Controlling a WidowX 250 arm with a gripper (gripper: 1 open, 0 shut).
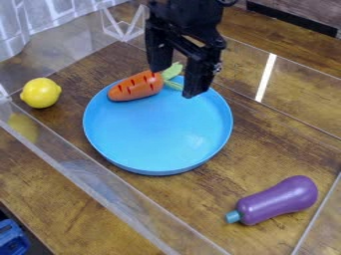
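Note:
The black gripper (pixel 181 66) hangs at the top centre, open, over the back part of a blue plate (pixel 156 134), its fingers pointing down. An orange carrot (pixel 134 88) with a light green top lies at the plate's back left, beside the gripper and partly behind it. I cannot tell whether the fingers touch it.
A yellow lemon (pixel 42 92) lies at the left near a clear plastic edge. A purple eggplant (pixel 277 200) lies at the lower right. The wooden table (pixel 280 129) is clear to the right of the plate. A small blue object (pixel 8 239) shows at the bottom left corner.

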